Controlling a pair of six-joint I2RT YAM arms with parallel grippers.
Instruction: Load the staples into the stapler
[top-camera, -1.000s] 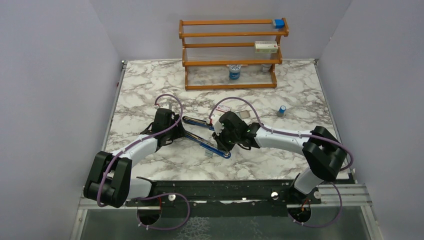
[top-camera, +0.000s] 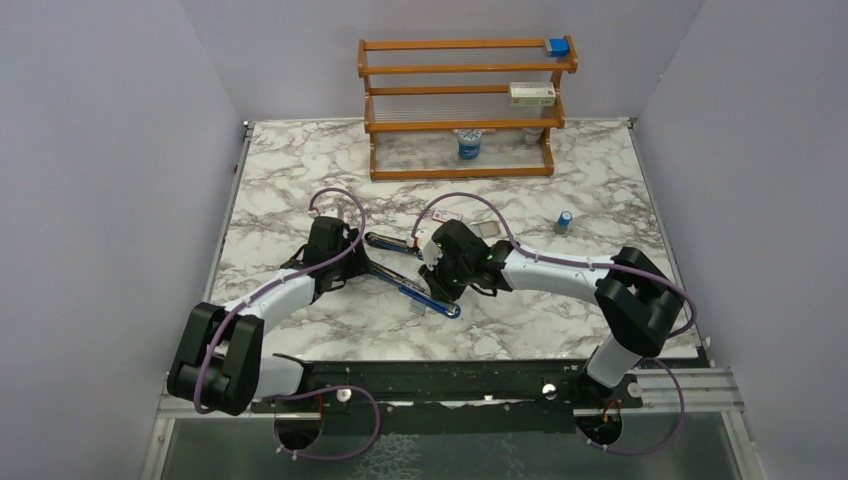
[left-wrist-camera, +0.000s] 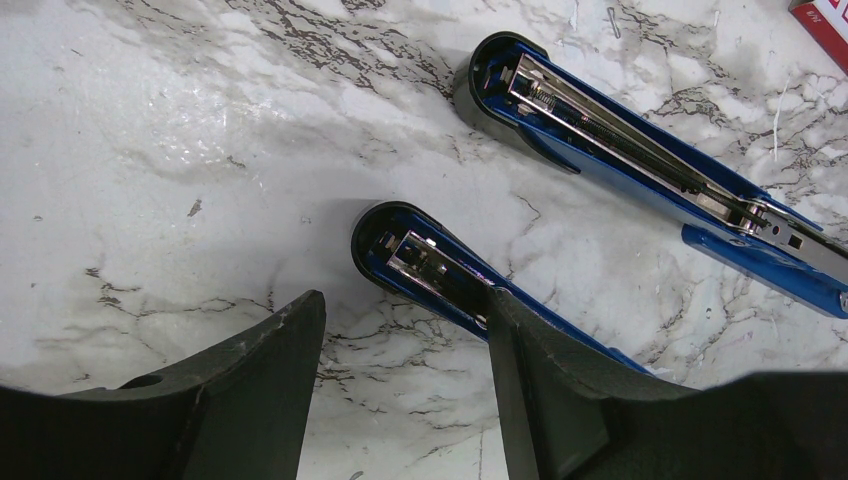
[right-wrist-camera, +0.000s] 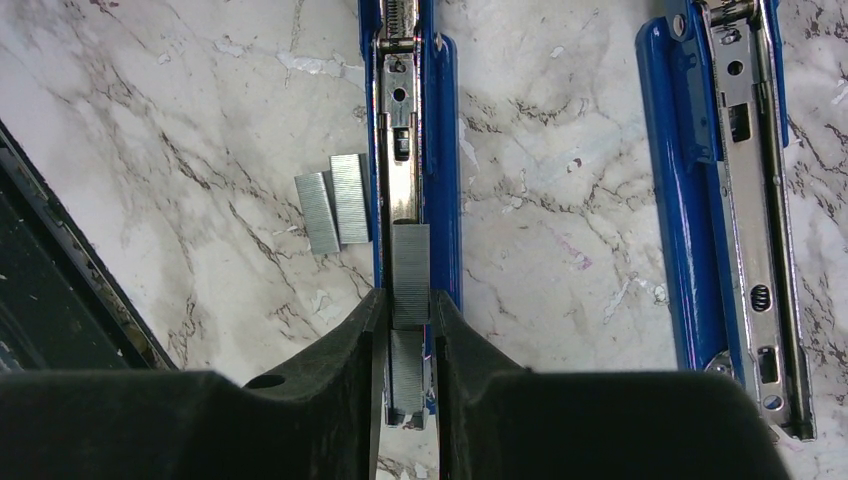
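Observation:
An opened blue stapler (top-camera: 428, 297) lies slantwise on the marble table. Its hollow top half (left-wrist-camera: 440, 270) shows in the left wrist view. There my left gripper is open and empty, its right finger overlapping the stapler from this angle. In the right wrist view, my right gripper is parted slightly over the metal magazine (right-wrist-camera: 402, 180). A staple strip (right-wrist-camera: 410, 262) lies along the magazine between its fingertips, with narrow gaps showing. Another strip (right-wrist-camera: 406, 365) lies in the magazine's end. Whether the two strips overlap is unclear.
Two loose staple strips (right-wrist-camera: 335, 205) lie beside the stapler. A second opened blue stapler (left-wrist-camera: 620, 140) lies roughly parallel to it. Farther back are a red-and-white box (top-camera: 447, 215) and a small blue-topped object (top-camera: 564, 220); a wooden rack (top-camera: 462, 174) stands at the rear.
Over the last second my right gripper has shifted slightly left. My left arm looks still, and the staplers have stayed in place.

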